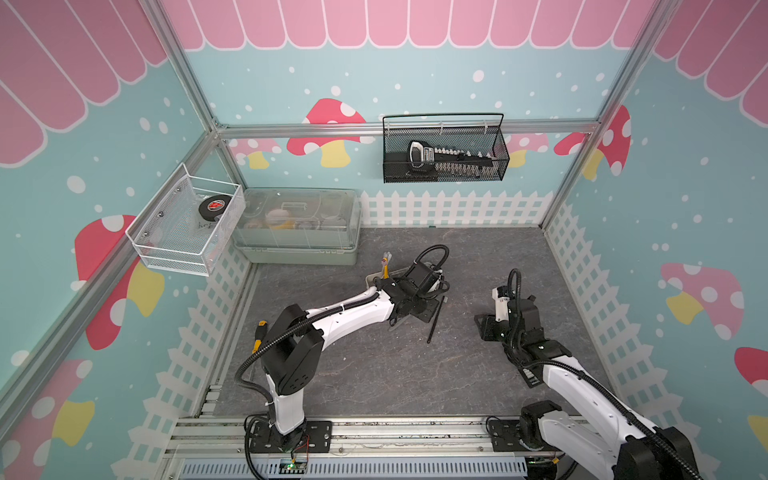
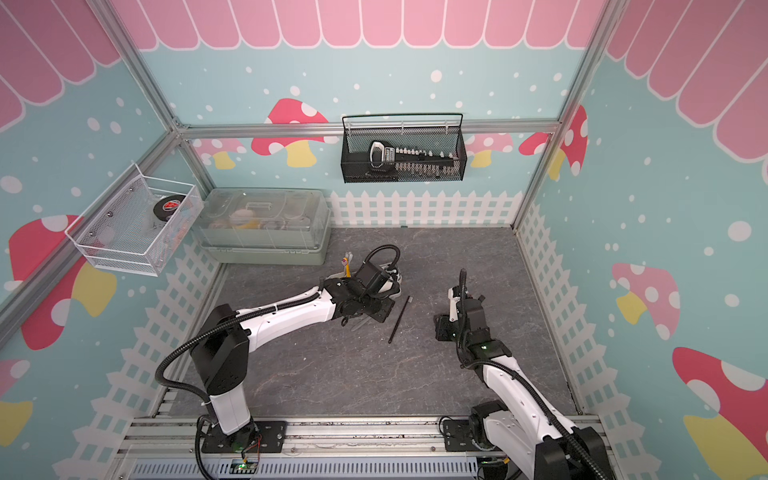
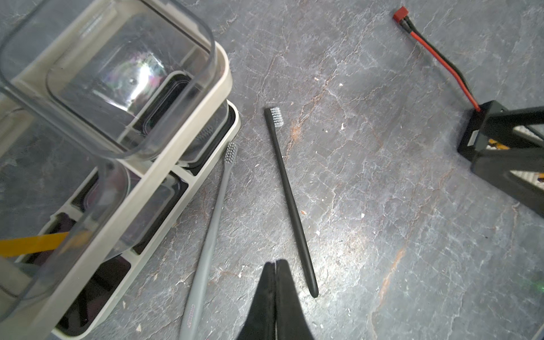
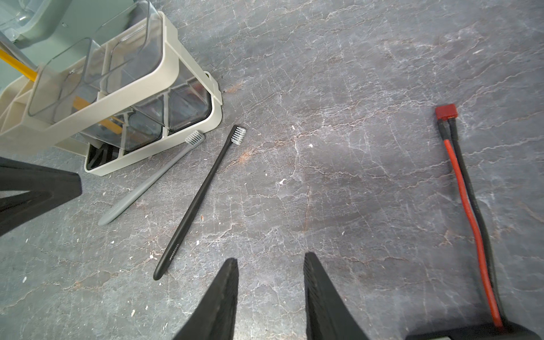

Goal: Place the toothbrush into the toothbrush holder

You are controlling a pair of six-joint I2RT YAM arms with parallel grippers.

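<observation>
Two toothbrushes lie flat on the table, apart from each other: a black one [image 3: 291, 201] with white bristles and a grey one [image 3: 209, 238] close along the holder. The cream toothbrush holder [image 4: 153, 85] with clear cups stands behind them, partly hidden by my left arm in both top views. My left gripper is shut with nothing visible between its fingers, above the table beside the black brush's handle end. To the right of both brushes, my right gripper is open and empty over bare table.
A black battery pack [image 3: 481, 124] with a red-and-black lead [image 4: 467, 192] lies by the right arm. A screwdriver [image 1: 261, 332] is at the left edge, a lidded green box [image 1: 296, 232] at the back left. Two wire baskets [image 1: 446, 156] hang on the walls.
</observation>
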